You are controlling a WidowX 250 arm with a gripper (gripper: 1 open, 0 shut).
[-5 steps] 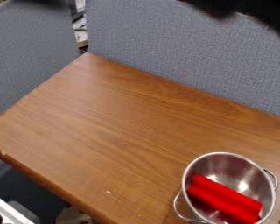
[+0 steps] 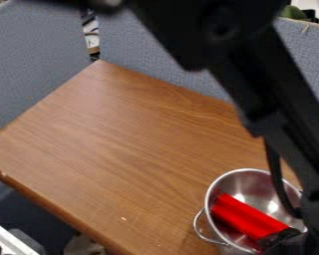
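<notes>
A steel pot (image 2: 221, 187) with wire handles stands at the lower right of the wooden table, with a red cylindrical object (image 2: 245, 218) lying inside it. My dark arm and gripper fill the upper right of the view and reach down to the pot's right side, hiding part of it. The fingertips are too dark and cropped to tell how far apart they are or whether anything is between them.
The wooden table (image 2: 109, 139) is bare to the left of the pot. Grey padded panels (image 2: 29, 60) border it behind and at the left.
My arm has swung down from the top of the view to the pot's right side, now covering that part of it. The pot and red object look nearly unmoved.
</notes>
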